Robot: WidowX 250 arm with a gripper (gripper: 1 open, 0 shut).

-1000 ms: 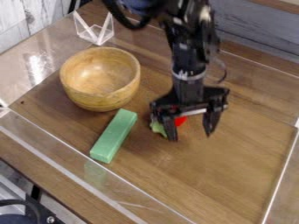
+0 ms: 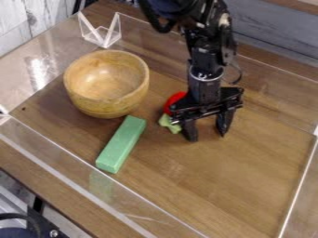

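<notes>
The black arm hangs from the top centre, and its gripper (image 2: 204, 117) is low over the table, just right of a small green piece (image 2: 169, 124) and a red object (image 2: 176, 102) that it partly hides. I cannot tell whether its fingers hold anything.
A wooden bowl (image 2: 106, 81) stands at the upper left, with a green block (image 2: 119, 145) below it. A clear plastic piece (image 2: 100, 30) lies at the back left. The right and front of the wooden table (image 2: 224, 186) are clear.
The gripper has moved slightly up the view, away from the front of the table. The red object shows more at its left side.
</notes>
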